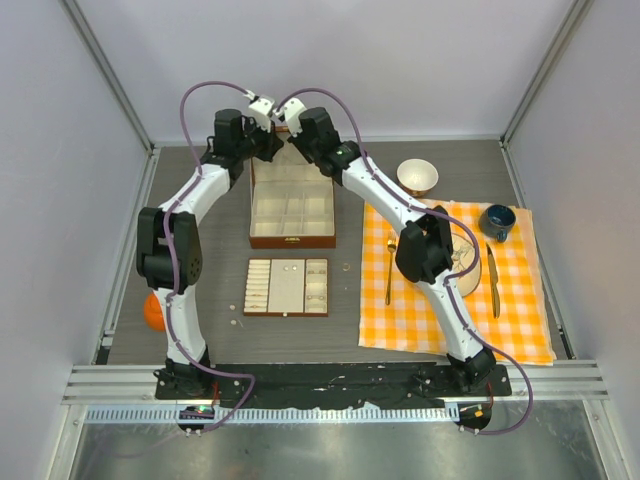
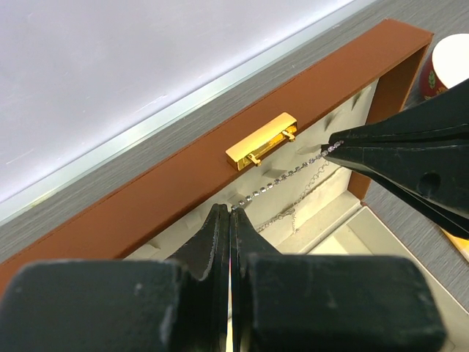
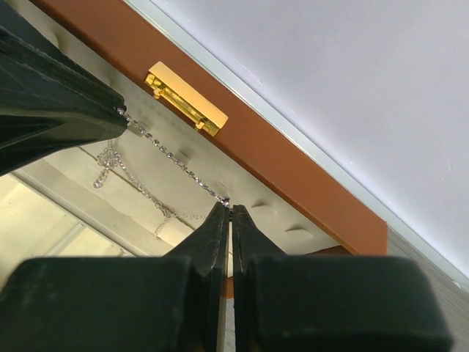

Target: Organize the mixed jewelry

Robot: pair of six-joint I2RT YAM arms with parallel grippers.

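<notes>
A sparkly silver chain (image 2: 286, 176) (image 3: 172, 158) stretches between my two grippers in front of the jewelry box's cream inner lid (image 3: 256, 194), just below its gold clasp (image 2: 260, 138) (image 3: 187, 99). My left gripper (image 1: 273, 145) is shut at one end of the chain; whether the chain is between its fingertips is hard to tell. My right gripper (image 1: 293, 142) is shut on the other end. A thinner chain (image 3: 132, 180) hangs against the lid behind. The box (image 1: 292, 241) has empty-looking compartments at its front.
A flat sectioned tray (image 1: 285, 287) lies in front of the box, with small pieces on the table (image 1: 200, 340) beside it. A white bowl (image 1: 417, 173), mug (image 1: 497, 222) and cutlery on a checked cloth (image 1: 400, 330) are at right. An orange object (image 1: 153, 311) lies at left.
</notes>
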